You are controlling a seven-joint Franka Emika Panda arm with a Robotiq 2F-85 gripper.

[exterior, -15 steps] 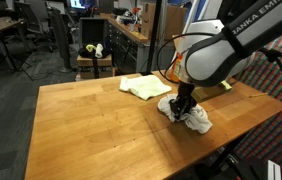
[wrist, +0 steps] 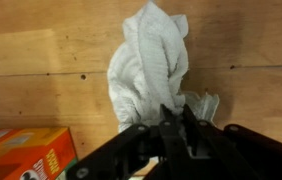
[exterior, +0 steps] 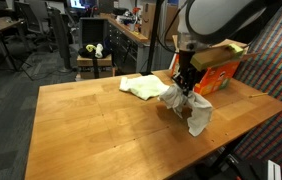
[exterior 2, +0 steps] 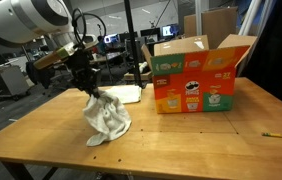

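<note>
A white cloth (exterior 2: 108, 118) hangs in folds from my gripper (exterior 2: 94, 93), which is shut on its upper part. In exterior view 2 the lower end of this cloth comes down to or close to the table; whether it touches I cannot tell. Seen from the wrist, the cloth (wrist: 149, 68) spreads below and ahead of the gripper, and its bunched part is pinched between the fingertips. A second, pale cloth (exterior: 142, 87) lies flat near the table's far edge, apart from the gripper.
An open cardboard box (exterior 2: 194, 80) with red and green printing stands on the wooden table (exterior 2: 196, 145). A pencil-like stick (exterior 2: 279, 136) lies at the right in exterior view 2. The table's left half (exterior: 86, 125) is bare in exterior view 1.
My gripper has risen from near the tabletop, and the cloth in it has gone from a low heap to hanging folds. The flat cloth has stayed in place.
</note>
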